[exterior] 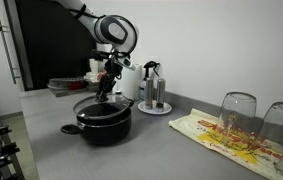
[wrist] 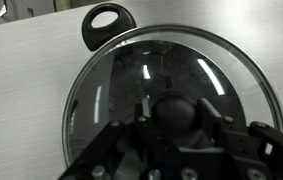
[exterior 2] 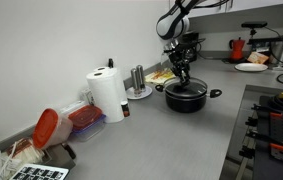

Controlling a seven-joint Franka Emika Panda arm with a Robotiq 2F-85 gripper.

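A black two-handled pot (exterior: 106, 131) stands on the grey table. Over its mouth is a round glass lid (wrist: 106, 75) with a steel rim and a black knob (wrist: 174, 112). My gripper (exterior: 103, 97) is shut on that knob from above. In exterior view 1 the lid sits slightly tilted and off to the left of the pot's rim; whether it touches the rim all round, I cannot tell. The wrist view shows one pot handle (wrist: 108, 23) beyond the lid's edge. From the other side, exterior view 2 shows the lid (exterior 2: 188, 87) above the pot (exterior 2: 186, 103).
Two upturned glasses (exterior: 238, 112) stand on a yellow patterned cloth (exterior: 211, 136) at the right. Behind the pot are a plate (exterior: 155, 108) with shakers and a paper towel roll (exterior 2: 103, 97). A dark rack with clamps stands beside the table. The table's front middle is clear.
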